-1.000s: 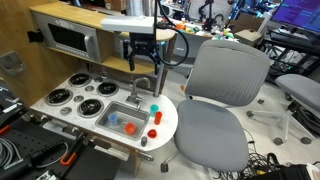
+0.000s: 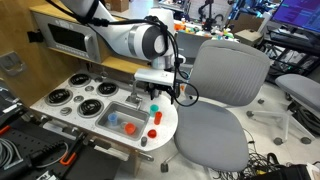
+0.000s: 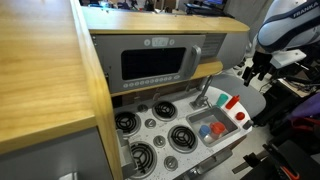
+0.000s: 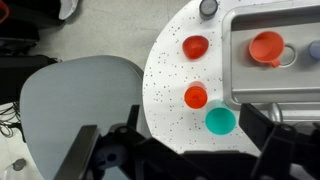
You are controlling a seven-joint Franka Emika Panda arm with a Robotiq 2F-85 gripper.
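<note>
My gripper (image 2: 165,94) hangs open above the round white counter end, with nothing between its fingers. In the wrist view its dark fingers stand wide apart at the lower edge. A teal cup (image 4: 220,121) and an upright red-orange object (image 4: 195,97) are below, in and near the gap between the fingers. A red bowl (image 4: 195,47) lies farther along the counter, with a small dark-sided container (image 4: 208,9) past it. The sink (image 4: 232,65) holds an orange mug (image 4: 267,48) and a blue cup (image 4: 315,50).
A faucet (image 2: 136,96) rises behind the sink. Several stove burners (image 3: 183,137) lie beyond it, below a microwave (image 3: 160,62). A grey office chair (image 2: 212,130) stands close against the round counter end. Bare white counter shows on the chair side.
The arm has come down and moved right, from above the faucet to over the round counter end by the teal cup. The objects on the counter have not moved.
</note>
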